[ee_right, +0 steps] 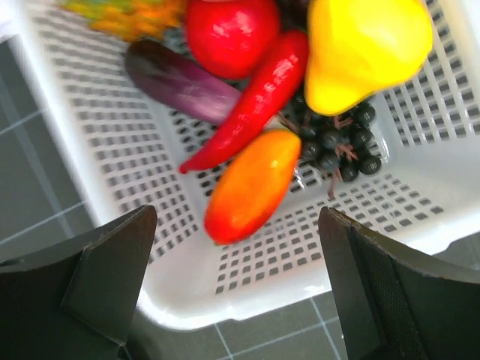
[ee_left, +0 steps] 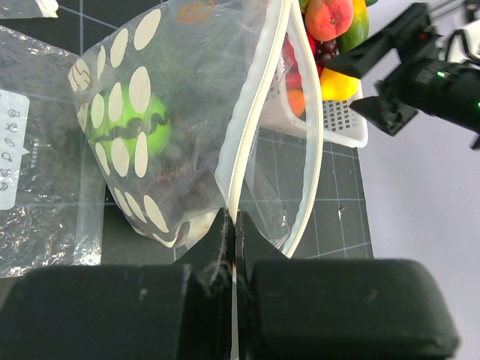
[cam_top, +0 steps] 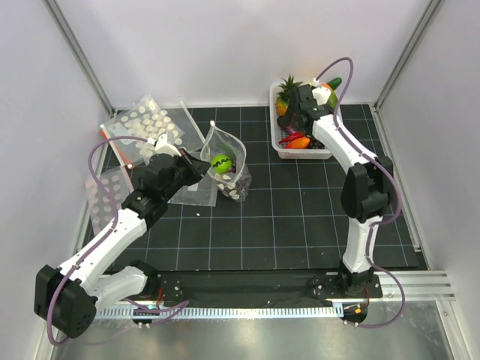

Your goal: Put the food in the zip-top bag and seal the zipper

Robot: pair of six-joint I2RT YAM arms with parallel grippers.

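Note:
A clear zip top bag with white dots (cam_top: 233, 180) stands open on the tiled table, a green striped watermelon (cam_top: 221, 163) inside it. In the left wrist view, my left gripper is shut on the rim of the bag's mouth. My right gripper is open over the white basket (cam_top: 283, 153), nothing held. Between and beyond its fingers lie an orange oblong food (ee_right: 253, 186), a red chili (ee_right: 259, 105), an eggplant (ee_right: 180, 82), dark grapes (ee_right: 341, 146), a red round food (ee_right: 231, 34) and a yellow pear-shaped food (ee_right: 364, 52).
Flat empty dotted bags (cam_top: 146, 124) lie at the left, behind and beside the left arm. A pineapple (cam_top: 286, 96) stands at the basket's back left. The tiles (cam_top: 277, 225) between the arms are clear.

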